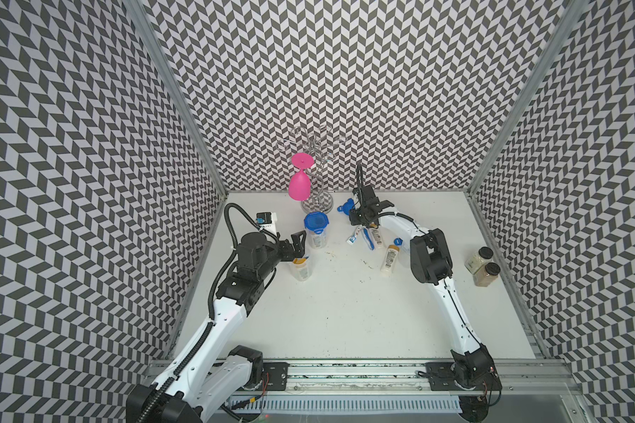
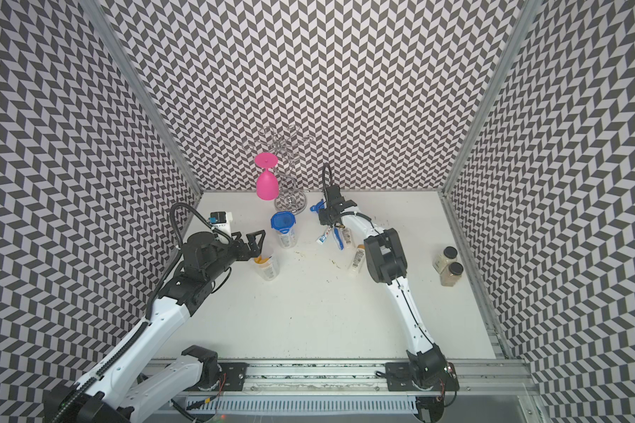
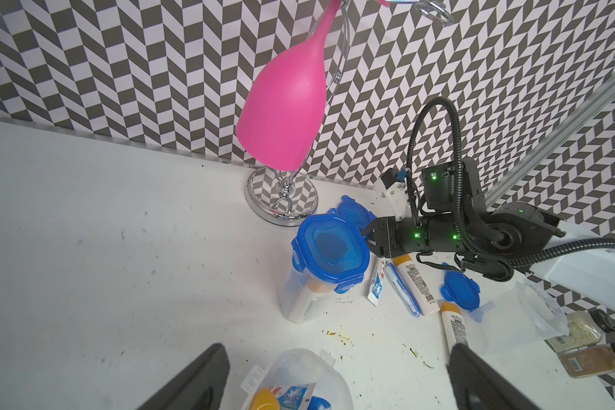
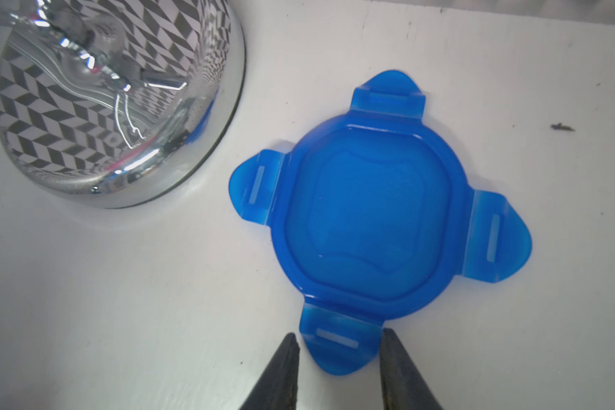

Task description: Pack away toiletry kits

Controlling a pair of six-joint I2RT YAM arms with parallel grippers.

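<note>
My right gripper is low at the lower tab of a blue lid (image 4: 365, 212), its fingers parted around that tab's tip. My left gripper stands open above an unlidded clear container (image 3: 295, 365) holding an orange-capped item and a toothpaste tube. A lidded container (image 3: 331, 253) stands behind it. On the table lie a toothpaste tube (image 3: 377, 280), a toothbrush (image 3: 403, 290), orange-capped bottles (image 3: 454, 328), another blue lid (image 3: 461, 290) and an empty clear container (image 3: 512, 314).
A chrome stand with a pink glass (image 1: 300, 184) rises at the back, its base (image 4: 205, 130) close left of the lid. Two spice jars (image 1: 487, 276) stand at the right edge. The front middle of the table is clear.
</note>
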